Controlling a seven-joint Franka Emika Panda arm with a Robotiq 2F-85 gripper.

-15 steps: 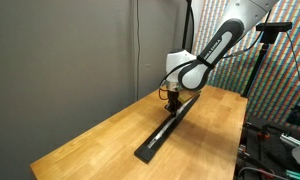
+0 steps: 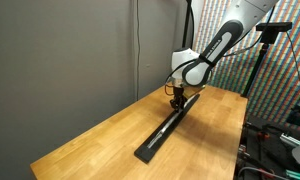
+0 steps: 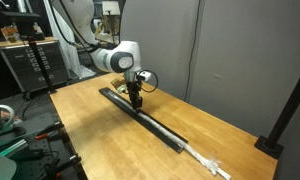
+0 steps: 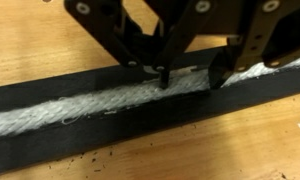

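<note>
A long black channel (image 2: 147,152) lies on the wooden table, with a whitish rope (image 4: 40,117) running along its middle in the wrist view. In exterior view 2, the rope's frayed end (image 3: 212,163) extends past the channel's near right end. My gripper is down at the channel, its dark fingers (image 4: 163,77) apart and right over the rope. Whether the fingers touch the rope cannot be made out. From outside, the gripper (image 3: 137,104) appears part way along the channel, pointing down.
The wooden table (image 2: 85,145) is bare on both sides of the channel. A grey partition (image 3: 235,60) stands behind it. Cables hang around the wrist, and a dark stand (image 2: 280,150) is at the table's side.
In exterior view 1 the arm has shifted a little to the right and back along the channel over the last second. The channel looks unmoved.
</note>
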